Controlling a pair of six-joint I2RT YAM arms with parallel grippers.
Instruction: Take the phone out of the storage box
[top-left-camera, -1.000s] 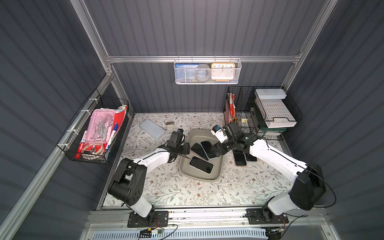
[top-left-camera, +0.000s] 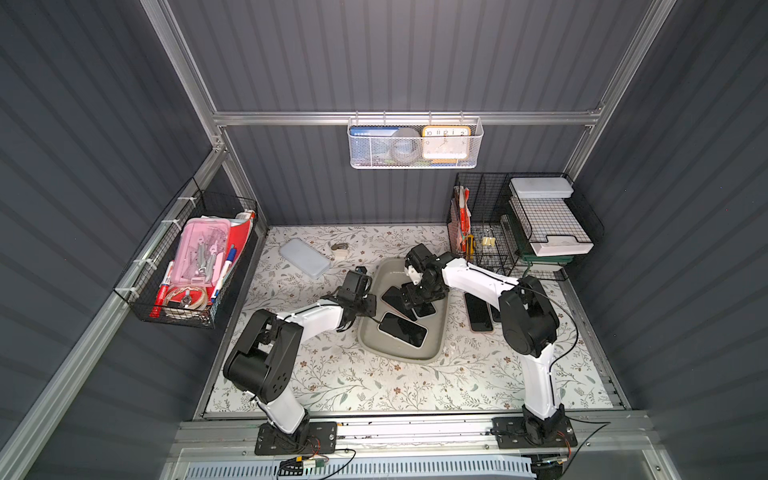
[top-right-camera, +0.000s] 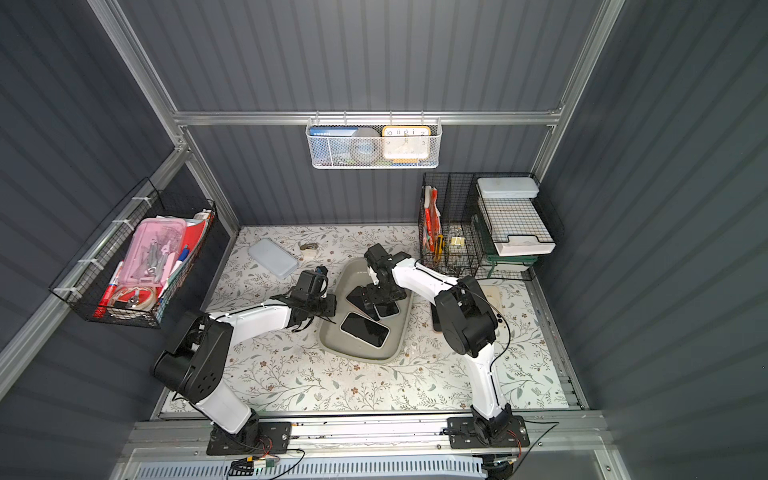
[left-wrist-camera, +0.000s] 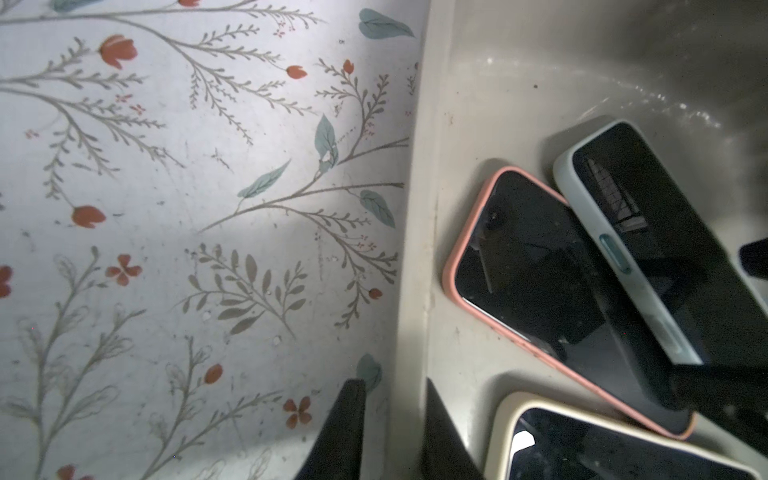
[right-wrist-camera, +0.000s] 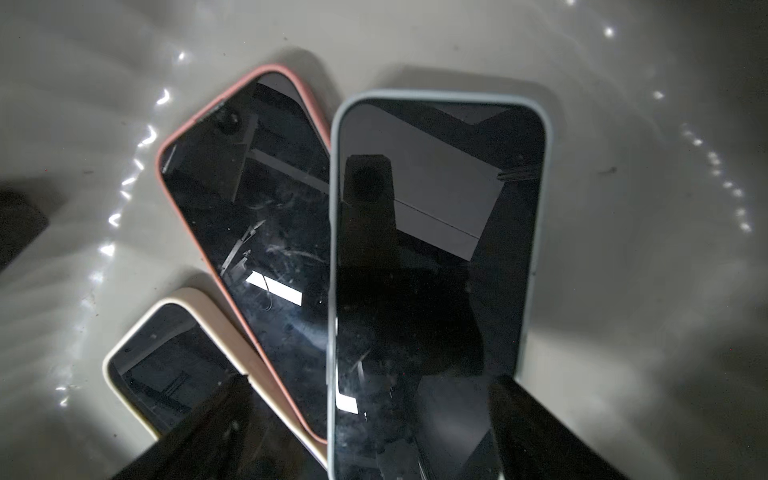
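A grey storage box (top-left-camera: 376, 344) holds three phones: light blue (right-wrist-camera: 436, 240), pink (right-wrist-camera: 248, 224) and cream (right-wrist-camera: 168, 352). The light blue one overlaps the pink one. My right gripper stands open over the box, its fingers low around the light blue phone's near end, not closed on it. My left gripper is at the box's left rim, fingers part open either side of the rim as seen from above; whether they touch it I cannot tell.
Two dark phones (top-left-camera: 478, 313) lie right of the box. A translucent lid (top-left-camera: 304, 256) lies back left. A wire rack (top-left-camera: 500, 248) stands back right, and baskets hang on the left and back. The front table is clear.
My right arm has swung left and in, bringing its gripper over the phones in the box. My left gripper has moved slightly down along the box's left side.
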